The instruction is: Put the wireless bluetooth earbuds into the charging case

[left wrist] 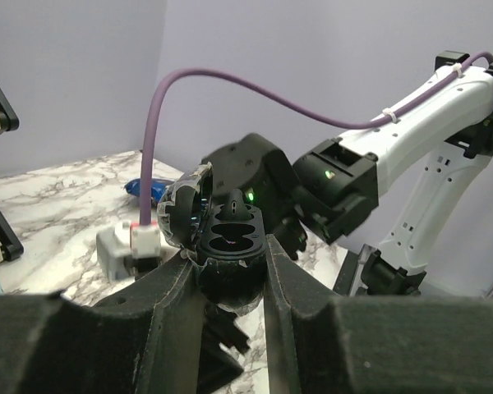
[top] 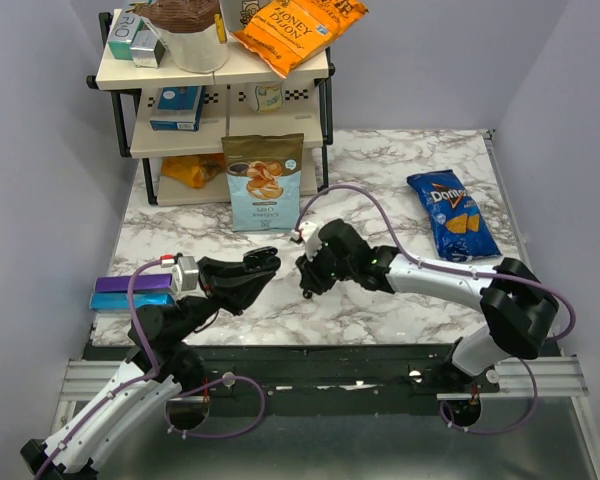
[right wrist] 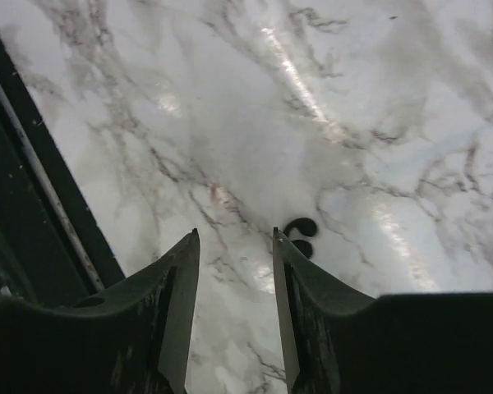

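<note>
The black charging case (left wrist: 232, 261), its clear-edged lid (left wrist: 186, 205) raised, is clamped between the fingers of my left gripper (top: 256, 272). Round wells show in it, and a dark piece (left wrist: 233, 205) stands up at its far end; whether that is an earbud I cannot tell. On the marble table lies a small black earbud (right wrist: 301, 236), also visible as a dark spot (top: 307, 294) in the top view. Above the table, my right gripper has its fingers apart with nothing between them. In its wrist view the earbud appears just right of the right fingertip (right wrist: 280, 246).
A blue chip bag (top: 453, 215) lies at the right of the table. Behind stand a shelf (top: 270, 122) and an upright snack bag (top: 264, 182); purple and blue boxes (top: 132, 292) sit at the left. Bare marble surrounds the earbud.
</note>
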